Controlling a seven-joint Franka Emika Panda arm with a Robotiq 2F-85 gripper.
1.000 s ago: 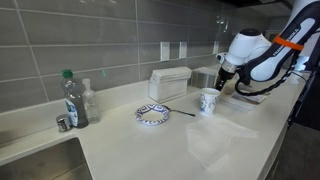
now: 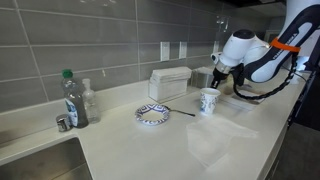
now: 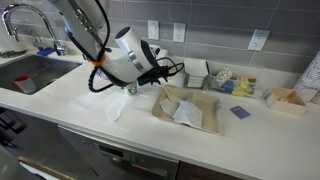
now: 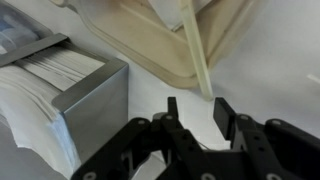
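Observation:
In the wrist view, my gripper is open, its two dark fingers apart. A pale, thin stick-like handle (image 4: 201,60) comes down from the top, and its end lies near the right finger, in line with the gap. I cannot tell whether it touches. The handle reaches over the rim of a tan tray (image 4: 150,61). In the second exterior view, the gripper (image 3: 167,74) is by the back left of the tray (image 3: 212,122). The first exterior view shows it partly hidden behind a patterned white cup (image 2: 208,101).
A grey-edged container with white contents (image 4: 62,69) stands close on the left in the wrist view. A blue-rimmed plate (image 2: 152,114) and bottles (image 2: 73,100) lie farther along the counter. Right of the tray are a blue packet (image 3: 240,112) and a bin (image 3: 287,102). The front counter is largely clear.
The arm has shifted only slightly at the far end of the counter. Plate, cup and bottles stay where they were.

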